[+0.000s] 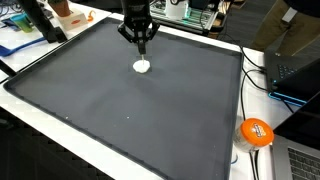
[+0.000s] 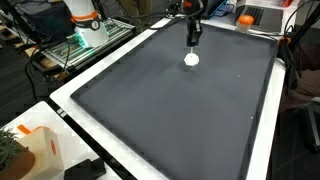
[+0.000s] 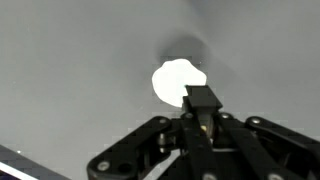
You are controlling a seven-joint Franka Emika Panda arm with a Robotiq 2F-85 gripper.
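Observation:
A small white round piece [image 1: 141, 66] shows against the dark grey board, below my gripper [image 1: 141, 40]. A thin pale stem runs up from it to the fingertips, so it looks like a spoon or ladle held by its handle. In exterior view 2 the white piece [image 2: 191, 60] hangs under the gripper [image 2: 192, 42]. From the wrist, the white piece [image 3: 178, 80] lies just past the shut fingertips [image 3: 203, 100], with a dark shadow beside it. Whether it touches the board is hard to tell.
The grey board [image 1: 110, 95] is otherwise bare, with wide free room around the white piece. An orange-topped container [image 1: 254, 134] stands beyond its right edge. Several items crowd the back left, and a plant pot [image 2: 15, 158] sits at the near left.

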